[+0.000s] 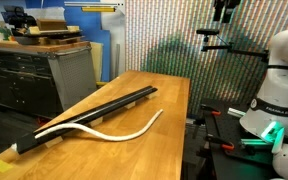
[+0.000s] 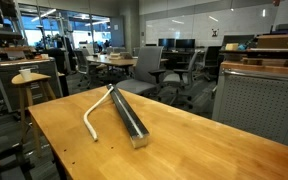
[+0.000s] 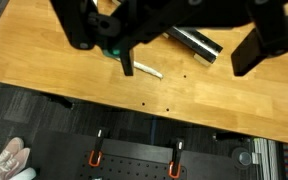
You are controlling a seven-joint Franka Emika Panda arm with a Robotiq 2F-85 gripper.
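A long dark channel (image 1: 89,116) lies across the wooden table, with a white flexible tube (image 1: 119,136) curving beside it. The tube's near end rests over the channel's end in the first exterior view. In the second exterior view the channel (image 2: 128,117) and the tube (image 2: 89,118) lie close together. High above the table edge, well clear of both, hangs my gripper (image 1: 224,12). Looking down in the wrist view, the gripper is open with nothing held; its dark fingers cover part of the channel (image 3: 196,43) and the tube (image 3: 139,68).
The table (image 2: 209,150) has broad free room beside the channel. A metal cabinet (image 2: 254,98) stands past its far side. A stool (image 2: 34,85) stands near one table corner. The robot's dark base (image 3: 134,160) sits off the table edge.
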